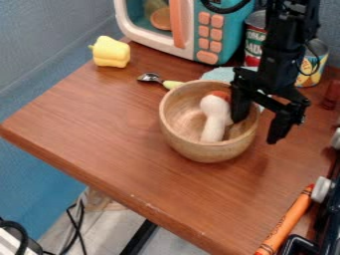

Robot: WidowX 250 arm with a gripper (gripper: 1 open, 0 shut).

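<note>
A wooden bowl (189,144) sits near the middle of the table, holding a white object with a red-orange top (213,118), like a toy mushroom or pestle. My black gripper (257,112) is at the bowl's right side, its fingers low by the rim and partly over it. Whether it is open or shut is hard to make out.
A toy microwave (180,25) and cans (313,62) stand at the back. A yellow pepper (110,52) and a spoon (151,80) lie behind the bowl. An orange crayon (289,224) is at the right. The table's left half (86,129) is clear except for the yellow pepper and spoon at its back.
</note>
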